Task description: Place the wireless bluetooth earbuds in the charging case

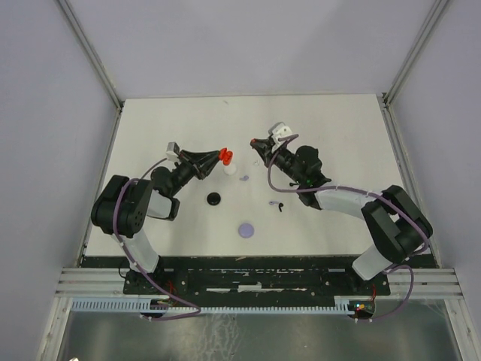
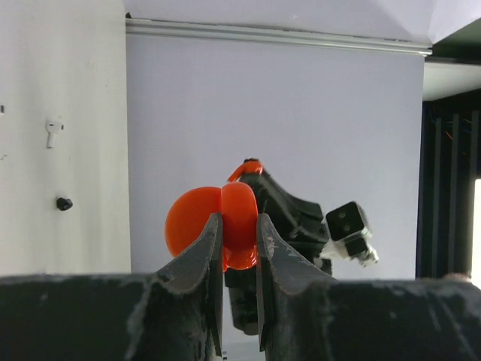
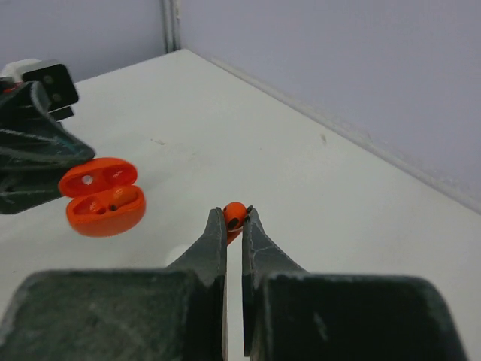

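An open red charging case point(image 1: 225, 156) is held up left of centre by my left gripper point(image 1: 216, 156), which is shut on it; in the left wrist view the case point(image 2: 192, 222) fills the fingers. In the right wrist view the case point(image 3: 105, 214) shows its lid raised and its cavities facing my right side. My right gripper is shut on a small red earbud point(image 3: 234, 211), apart from the case and to its right.
The white table point(image 1: 338, 135) holds a white disc point(image 1: 230, 169), a black disc point(image 1: 213, 198), a purple disc point(image 1: 246, 230) and several small black and purple pieces. The back is clear.
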